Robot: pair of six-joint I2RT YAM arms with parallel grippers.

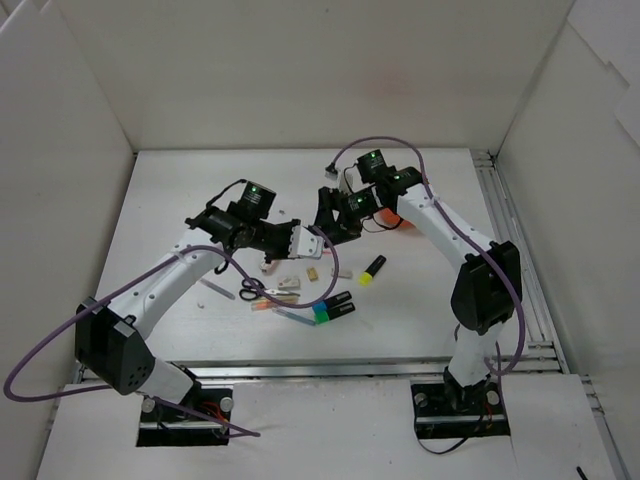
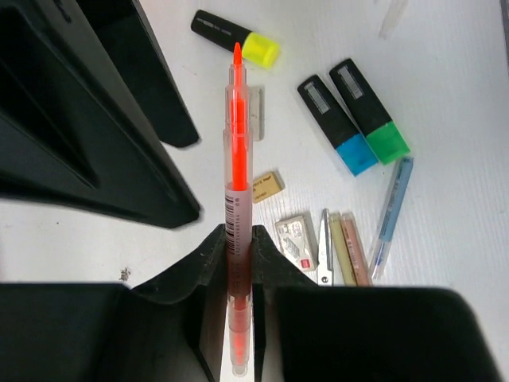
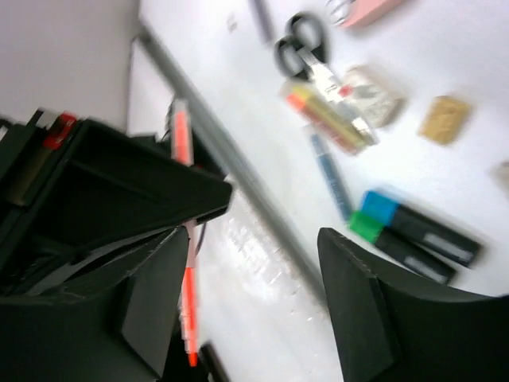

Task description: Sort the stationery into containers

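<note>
My left gripper is shut on an upright orange pen (image 2: 238, 159). The black fingers of my right gripper stand apart beside that pen, which shows in the right wrist view. On the table lie yellow (image 2: 258, 49), blue (image 2: 355, 153) and green (image 2: 386, 140) highlighters, scissors (image 3: 306, 56), a blue pen (image 2: 391, 207), pencils (image 2: 353, 247), and small erasers (image 2: 267, 185). A red container (image 1: 395, 219) at the back right is partly hidden behind the right arm.
Both arms meet over the middle of the table (image 1: 170, 200). The back left and front right of the table are mostly clear. Walls surround the work area.
</note>
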